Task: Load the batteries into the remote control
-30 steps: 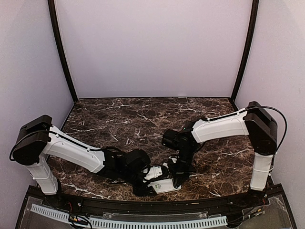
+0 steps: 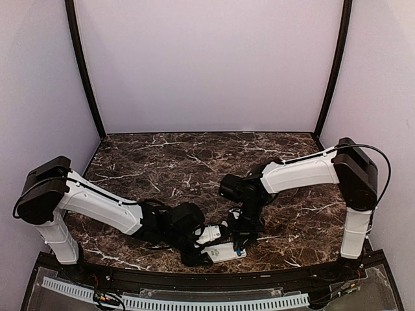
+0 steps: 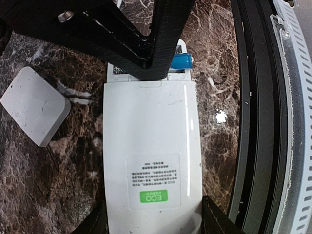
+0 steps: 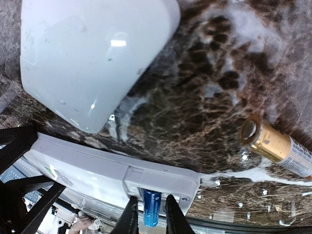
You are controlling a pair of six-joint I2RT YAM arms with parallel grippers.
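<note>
The white remote control [image 3: 151, 126] lies back up, and my left gripper is shut on its lower part. Its battery compartment [image 4: 170, 185] is uncovered at the far end. A blue battery [image 4: 151, 207] is at that compartment, partly beyond its edge in the right wrist view; whether it sits flat I cannot tell. My right gripper is open around this battery, with small gaps between it and the fingers. In the left wrist view, the right gripper's dark fingers [image 3: 163, 39] hide part of the compartment, while the blue battery [image 3: 182, 61] shows beside them.
The loose white cover [image 4: 92, 53] lies on the marble table beside the remote. A gold-ended battery [image 4: 275, 146] rests on the table off the remote's open end. The table's front edge [image 2: 155, 275] runs close by; the back of the table is clear.
The blue battery's end now shows by my right fingers in the top view, where the gripper covered it before. My right gripper has shifted slightly; the left arm and remote have stayed put.
</note>
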